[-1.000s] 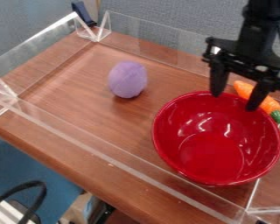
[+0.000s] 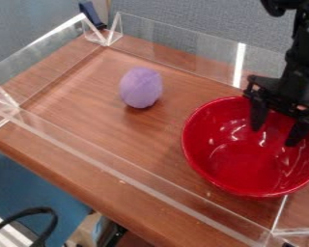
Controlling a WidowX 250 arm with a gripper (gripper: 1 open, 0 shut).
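A large red bowl (image 2: 241,159) sits at the right of the wooden board, near the clear wall. My black gripper (image 2: 276,123) is over the bowl's back right part, its fingers reaching down across the rim; whether they hold anything is hidden or too dark to tell. A purple round object (image 2: 140,87) lies on the board left of the bowl.
Clear low walls (image 2: 119,176) border the wooden work surface (image 2: 67,101). The middle and left of the board are free apart from the purple object. A cable and some parts lie below at the front left.
My gripper has moved right and down over the bowl, which has shifted slightly right and up in view. The orange carrot-like object behind the bowl is now hidden.
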